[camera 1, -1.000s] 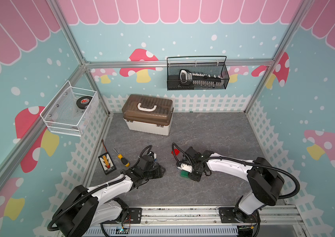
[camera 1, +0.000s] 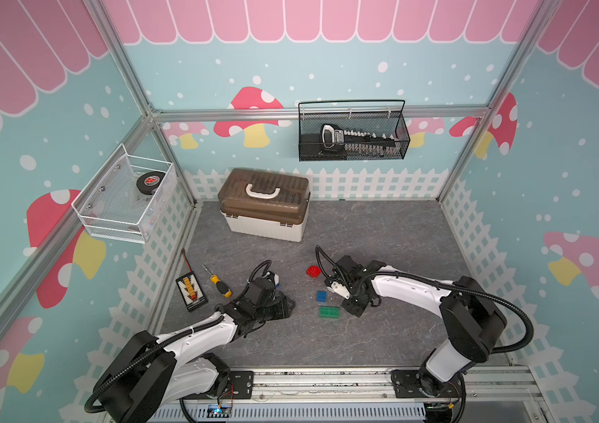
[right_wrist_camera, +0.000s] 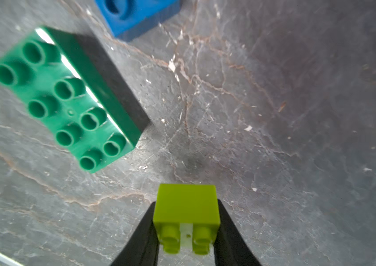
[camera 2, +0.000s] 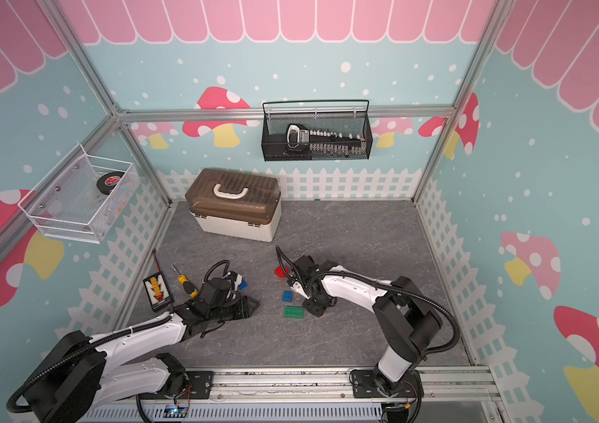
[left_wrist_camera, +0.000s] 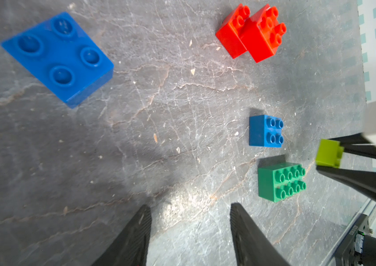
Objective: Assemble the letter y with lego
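My right gripper is shut on a small lime-green brick (right_wrist_camera: 186, 201), its studs toward the bottom of the right wrist view. It hangs above bare floor beside the green brick (right_wrist_camera: 66, 99), which lies studs up. Beyond that is a small blue brick (left_wrist_camera: 265, 131). Two red bricks (left_wrist_camera: 260, 37) touch each other farther back. In the left wrist view, a larger-looking blue brick (left_wrist_camera: 59, 57) lies at upper left. My left gripper has its fingers apart, nothing between them, over empty floor.
A screwdriver (camera 1: 222, 288) and a black tray (camera 1: 190, 290) lie beyond the left arm. The toolbox (camera 1: 265, 204) stands at the back. Grey floor (camera 1: 384, 225) is clear at back right and in the front middle.
The left arm looks still.
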